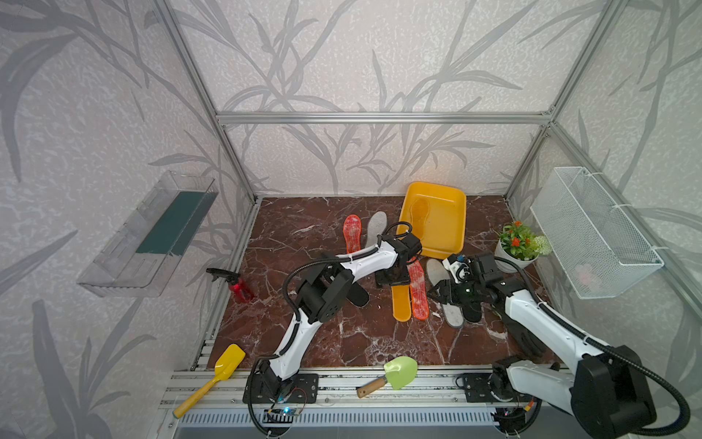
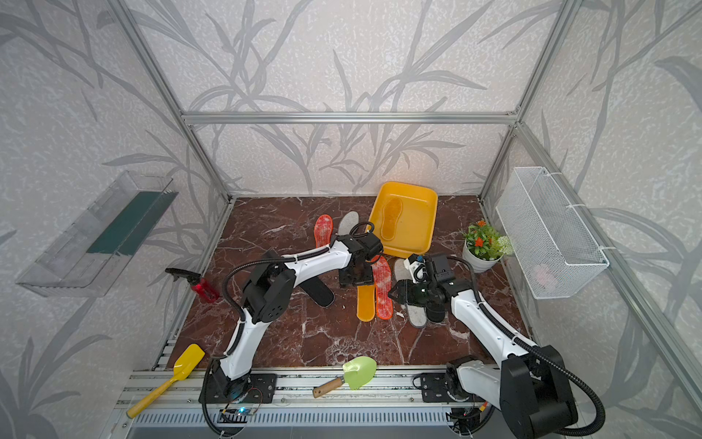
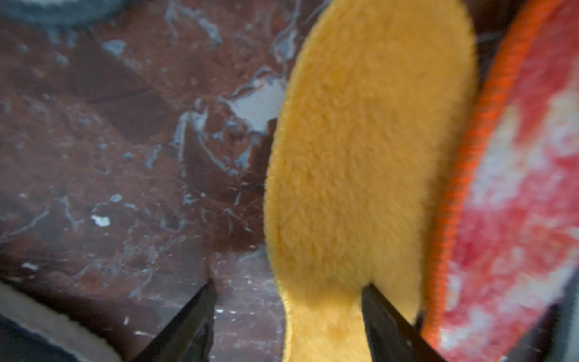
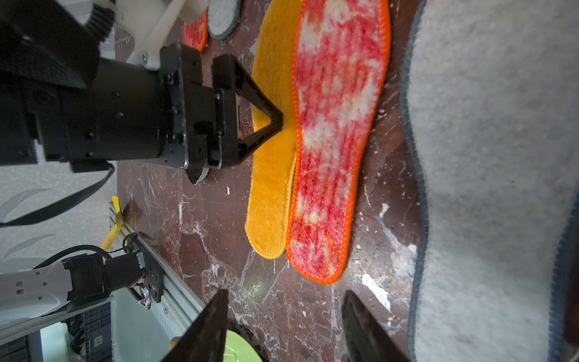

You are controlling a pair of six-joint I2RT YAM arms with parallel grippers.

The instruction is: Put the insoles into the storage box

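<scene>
The yellow storage box stands at the back with a yellow insole lying inside. My left gripper is open low over another yellow insole. Its right finger rests over that insole and its left finger over bare table, with one long edge between them. A red-and-white insole lies alongside. My right gripper has its fingers apart and empty, left of a grey insole. Further left on the table are a dark insole, a second red insole and a second grey insole.
Another dark insole sits beside the grey one at right. A potted plant stands at the back right, near a white wire basket. At the left edge is a red spray bottle. A green trowel lies in front.
</scene>
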